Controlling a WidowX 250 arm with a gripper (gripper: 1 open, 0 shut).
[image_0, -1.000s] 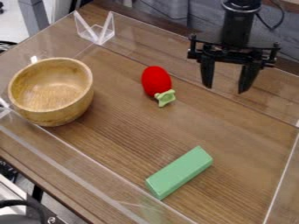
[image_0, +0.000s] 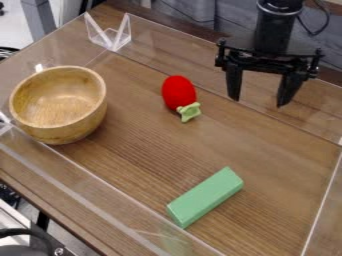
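Observation:
My black gripper (image_0: 261, 80) hangs at the upper right, above the wooden table, open with its two fingers spread wide and nothing visible between them. To its lower left lies a red object with a light green end (image_0: 179, 94), apart from the gripper. A green rectangular block (image_0: 205, 197) lies near the front, right of the middle. A tan wooden bowl (image_0: 58, 105) sits at the left.
A clear wire or plastic holder (image_0: 108, 32) stands at the back left. The right of the table (image_0: 267, 150) is bare. Dark items show at the lower left edge.
The gripper has shifted slightly over the last second, staying open at the upper right. The objects on the table have not moved.

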